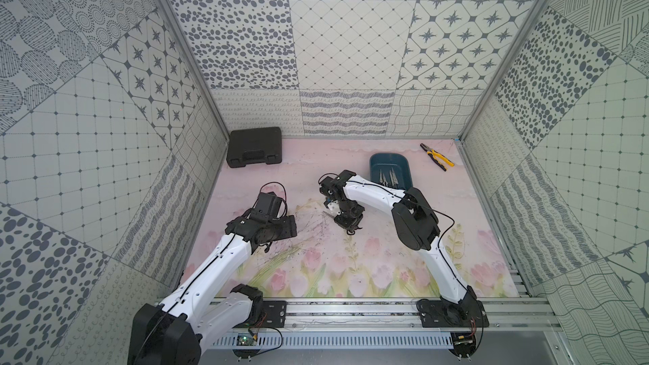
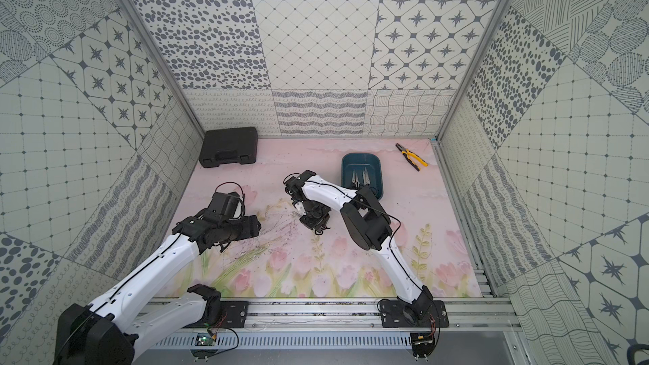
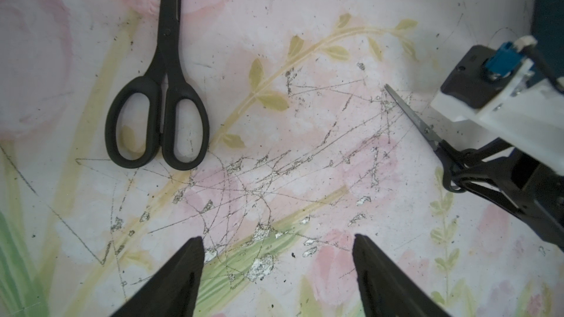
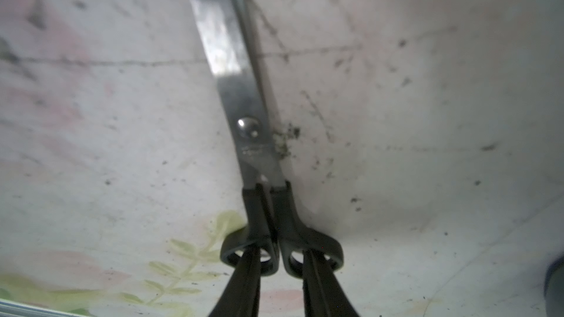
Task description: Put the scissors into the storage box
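Steel scissors with black handles [image 4: 229,52] lie on the table; my right gripper is right at their finger loops, its fingers close together over them, and whether it grips them is unclear. In the left wrist view, black scissors [image 3: 169,35] lie apart, below my left gripper, which is open and empty. The dark teal storage box [image 1: 389,161] stands at the back right with several slim metal tools inside.
A black case [image 1: 254,142] lies at the back left, yellow-black pliers [image 1: 436,155] at the back right corner. The front of the pink floral table is mostly clear.
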